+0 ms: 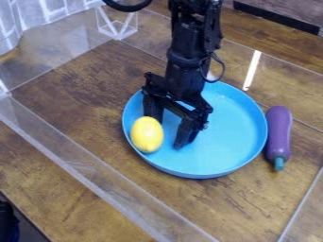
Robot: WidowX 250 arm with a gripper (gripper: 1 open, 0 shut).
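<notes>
The black robot arm comes down from the top centre into a blue plate [221, 156]. Its black gripper [171, 118] is low over the plate, just behind a yellow oval object [147, 134] at the plate's left side. The dark fingers blend together, so I cannot tell how far apart they are or whether anything is between them.
A purple eggplant-like object [279, 137] lies right of the plate on the wooden table [63, 85]. A clear plastic edge runs along the lower left. The table's left area is clear.
</notes>
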